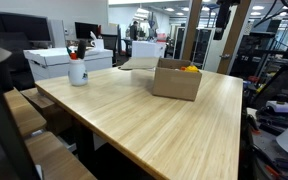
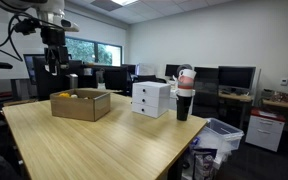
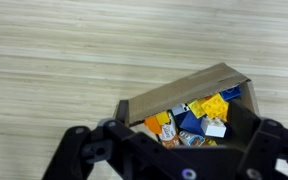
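Observation:
A brown cardboard box (image 1: pixel 174 84) stands on the wooden table, its top open. Inside lie colourful blocks, among them a yellow block (image 3: pixel 216 106), a blue block (image 3: pixel 192 123), a white block (image 3: pixel 214 127) and an orange block (image 3: pixel 152 124). My gripper is above the box, its fingers spread wide apart; no object shows held between them. In the second exterior view the gripper (image 2: pixel 59 66) hangs over the box (image 2: pixel 81 107), clear of it. My gripper's own body hides part of the box's inside in the wrist view.
On the table, a white cup (image 1: pixel 78 72) holds dark and red-handled items. A white drawer unit (image 2: pixel 152 98) stands behind it. Bare tabletop (image 1: pixel 134 120) stretches across the middle and front. A flat tan item (image 1: pixel 141 62) lies behind the box.

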